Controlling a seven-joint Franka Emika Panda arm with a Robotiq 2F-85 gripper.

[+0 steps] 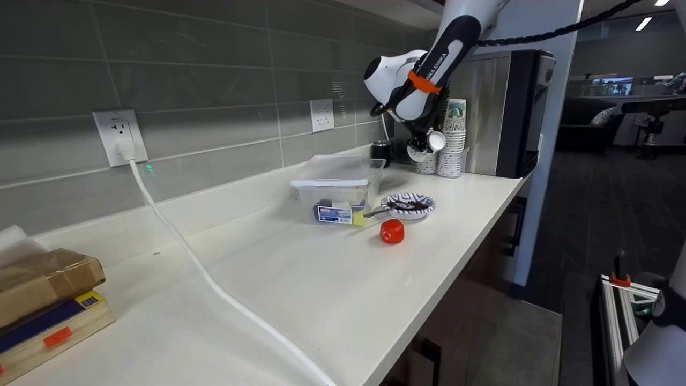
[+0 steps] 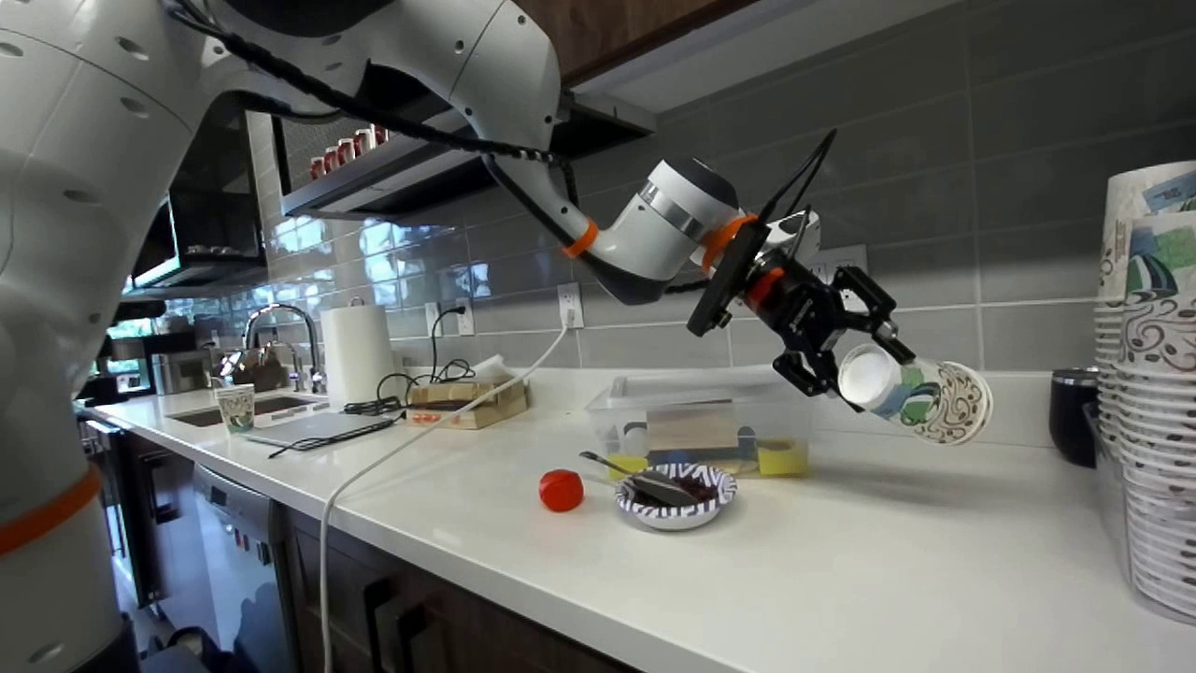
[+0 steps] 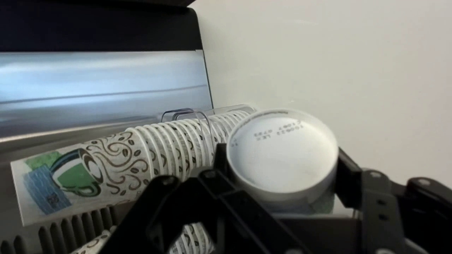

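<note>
A patterned paper cup (image 2: 942,400) hangs tilted in the air above the counter, its white base toward my hand. My gripper (image 2: 863,365) is shut on it near that base. In the wrist view the cup's round white bottom (image 3: 281,150) fills the space between the black fingers; the rest of the cup is mostly hidden behind it. Tall stacks of matching cups (image 2: 1155,381) stand at the right in exterior view 2, and one stack (image 3: 123,165) shows beside my gripper in the wrist view.
On the counter sit a red object (image 2: 561,490), a patterned bowl (image 2: 675,510) with dark utensils, and a clear lidded bin (image 1: 331,186) by the wall. A black tumbler (image 2: 1073,417) stands near the stacks, beside a steel machine (image 1: 489,109). The front counter has a white cable lying across it.
</note>
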